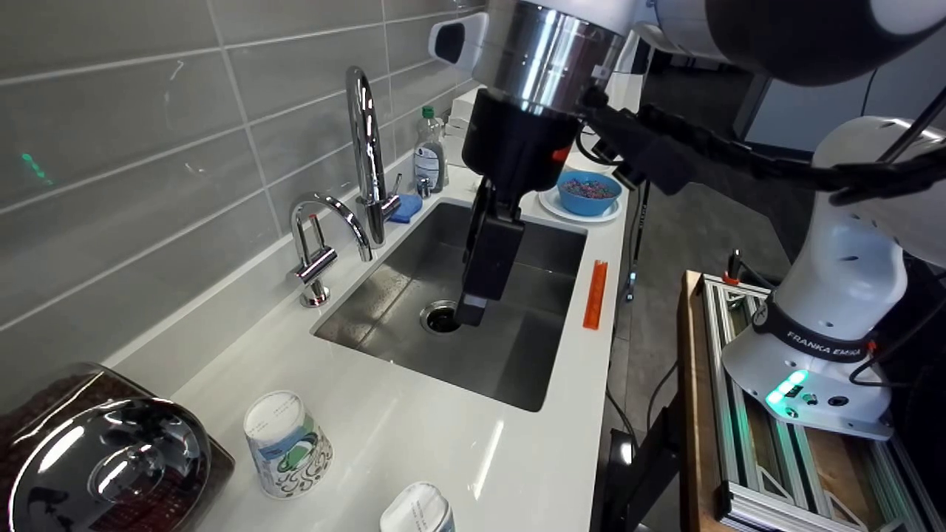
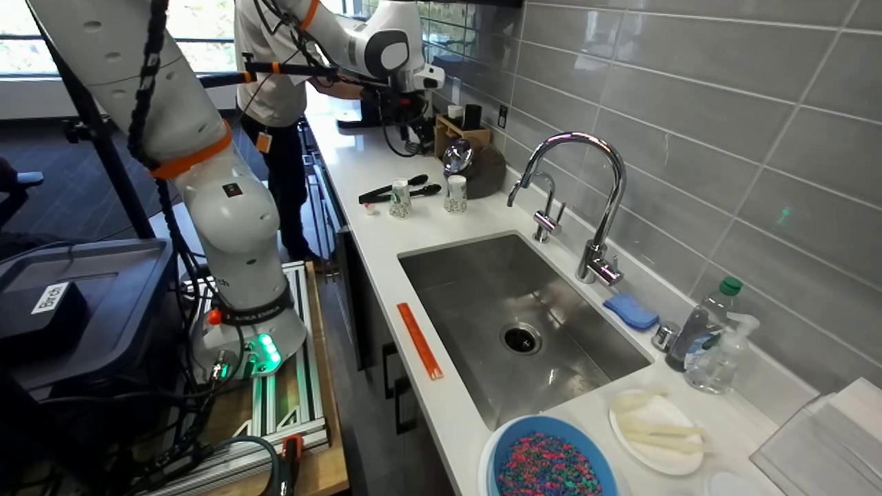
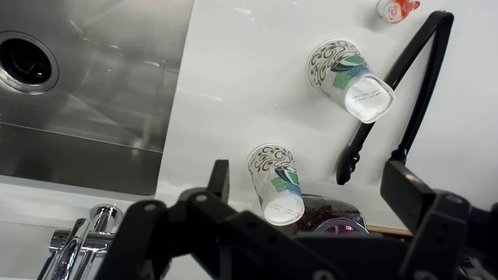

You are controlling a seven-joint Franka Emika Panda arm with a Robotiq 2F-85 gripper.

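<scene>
My gripper is open in the wrist view, its fingers wide apart with nothing held between them. Below it, two patterned paper cups stand upside down on the white counter: one cup nearer the fingers, the other cup farther up. Black tongs lie beside the second cup. In exterior view 1 the gripper hangs in front of the sink, seen from the side. Exterior view 2 shows the arm reaching to the counter's far end, the gripper small and dark there.
The empty steel sink has a tall chrome faucet along the wall side. A dark jar with a shiny lid stands close to the cups. An orange strip and a blue bowl sit on the counter.
</scene>
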